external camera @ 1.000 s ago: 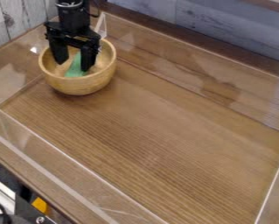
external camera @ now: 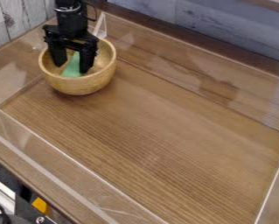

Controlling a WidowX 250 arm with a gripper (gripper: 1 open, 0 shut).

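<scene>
My black gripper (external camera: 72, 51) reaches down from the top into a tan wooden bowl (external camera: 77, 86) at the upper left of the table, its two fingers apart around a green object (external camera: 72, 66) inside the bowl. Whether the fingers touch the green object is unclear.
The wooden table (external camera: 165, 140) is clear across the middle and right. A pale wall (external camera: 205, 26) runs along the back. At the lower left, past the table's edge, are dark items and a small yellow object (external camera: 40, 205).
Compared with a second ago, my gripper's fingers have shifted slightly within the bowl. The bowl and table look much the same.
</scene>
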